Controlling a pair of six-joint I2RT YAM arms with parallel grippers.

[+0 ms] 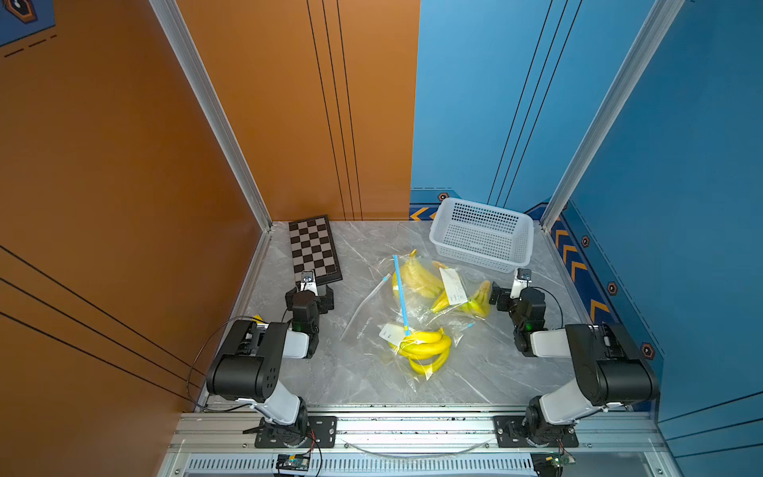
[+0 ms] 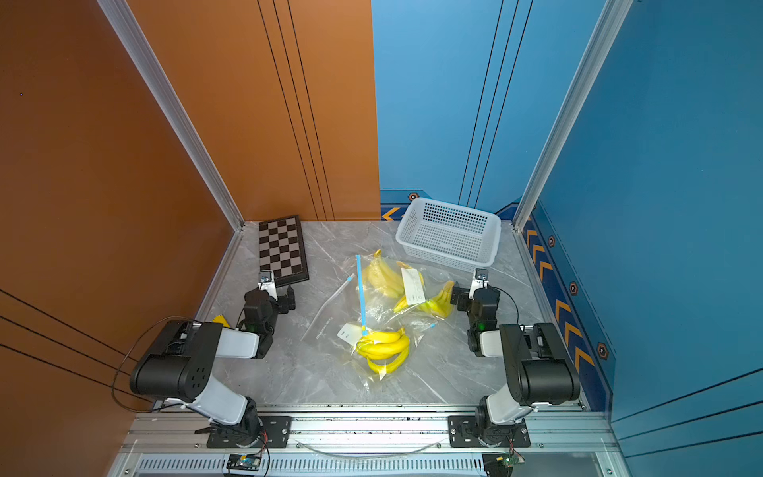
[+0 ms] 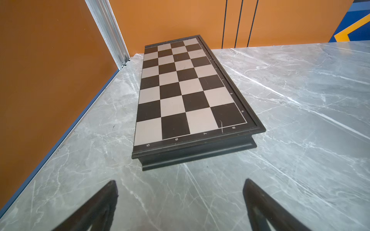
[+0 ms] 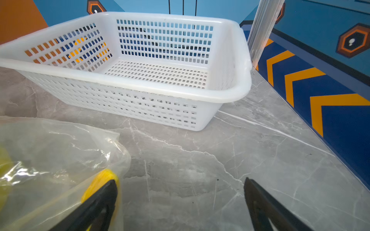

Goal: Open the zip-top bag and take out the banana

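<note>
Clear zip-top bags overlap on the table's middle; the rear bag point(image 1: 429, 308) holds bananas point(image 1: 417, 278) and a white label. A blue zip strip point(image 1: 399, 290) runs along its left side. Yellow bananas point(image 1: 425, 346) lie in clear plastic at the front, and a pale strip point(image 1: 365, 306) slants to their left. Whether either zip is sealed, I cannot tell. My left gripper is open and empty, left of the bags and in front of the chessboard. My right gripper stands open and empty, its left finger close to the bag's right end.
A white perforated basket point(image 4: 154, 90), empty, sits at the back right behind the bags. The folded chessboard point(image 3: 185, 88) lies at the back left. Bare grey table point(image 1: 477, 373) shows in front of the right arm and between the chessboard and the bags.
</note>
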